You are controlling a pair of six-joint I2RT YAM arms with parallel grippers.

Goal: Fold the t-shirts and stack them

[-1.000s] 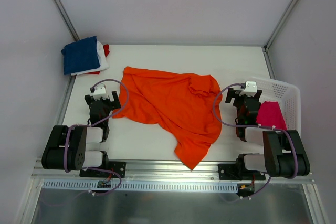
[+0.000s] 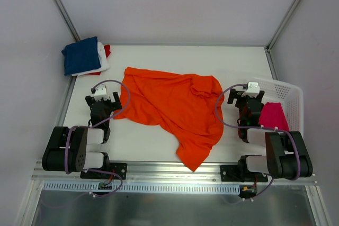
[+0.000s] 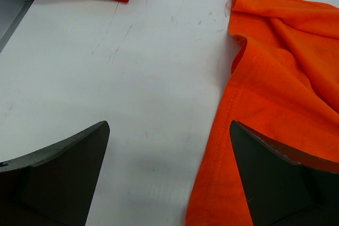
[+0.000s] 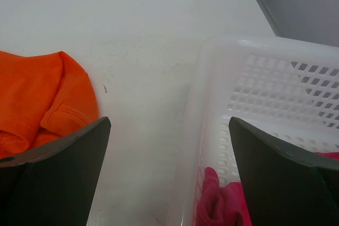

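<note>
An orange t-shirt [image 2: 175, 101] lies rumpled and spread across the middle of the table, one corner hanging over the front edge. At its left stands my left gripper [image 2: 103, 99], open and empty; in the left wrist view the shirt's edge [image 3: 228, 109] runs between and under the fingers. To the shirt's right, beside the basket, my right gripper [image 2: 246, 97] is open, holding nothing. A stack of folded shirts sits at the back left: a navy one [image 2: 81, 56] on top, a white one [image 2: 102, 59] and a red one [image 2: 107, 50] beneath.
A white basket [image 2: 292, 95] stands at the right with a crimson garment [image 2: 273, 115] inside; its near rim [image 4: 192, 130] lies below my right gripper. Bare table [image 2: 180, 56] stretches along the back.
</note>
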